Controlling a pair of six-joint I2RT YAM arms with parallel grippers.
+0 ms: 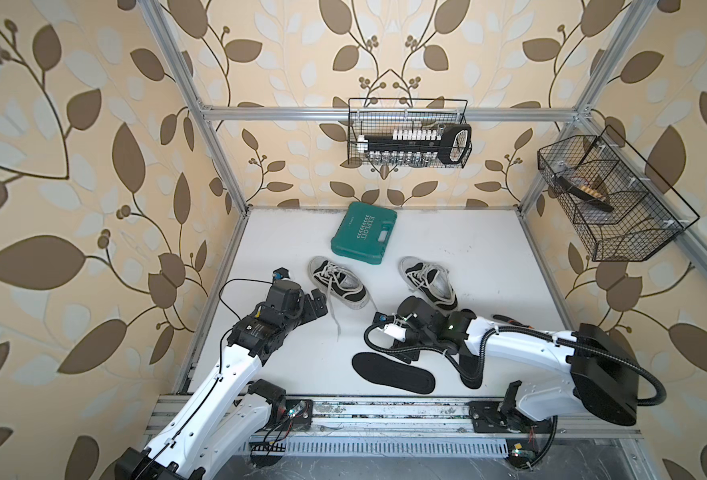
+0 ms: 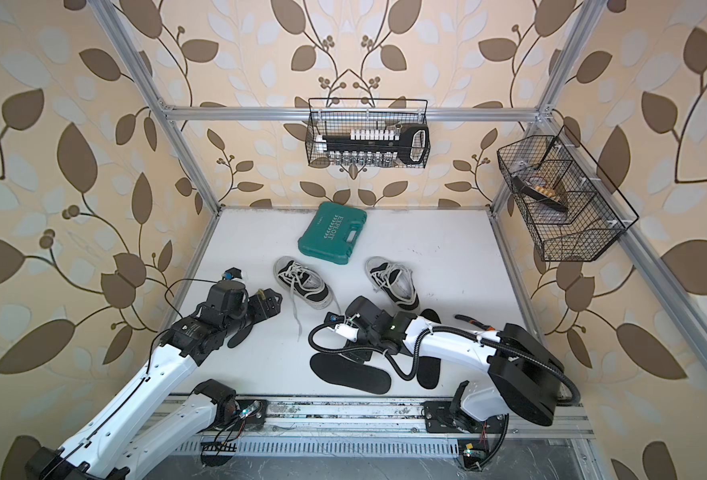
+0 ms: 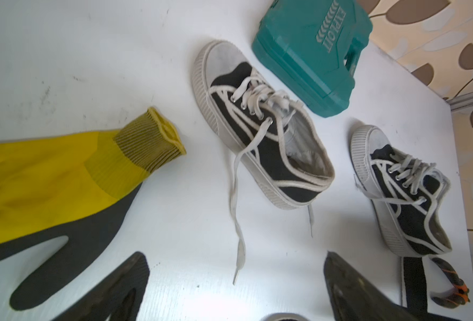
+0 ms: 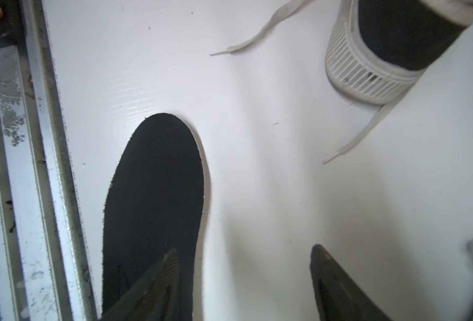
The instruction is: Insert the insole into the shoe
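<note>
Two grey-and-black canvas shoes stand on the white table, the left shoe (image 1: pixel 338 281) and the right shoe (image 1: pixel 429 278), laces loose. A black insole (image 1: pixel 392 373) lies crosswise near the front edge; another insole (image 2: pixel 428 372) lies lengthwise below the right shoe, partly behind the right arm. My right gripper hangs over the crosswise insole, its fingers apart, one above the insole's dark surface and the other over bare table, holding nothing. My left gripper is open and empty, over the left part of the table, short of the left shoe.
A green case (image 1: pixel 364 232) lies at the back. A yellow-and-black glove (image 3: pixel 60 182) lies at the left. Orange-and-black pliers (image 2: pixel 474 322) lie at the right. Two wire baskets (image 1: pixel 409 133) hang on the walls. The back corners of the table are clear.
</note>
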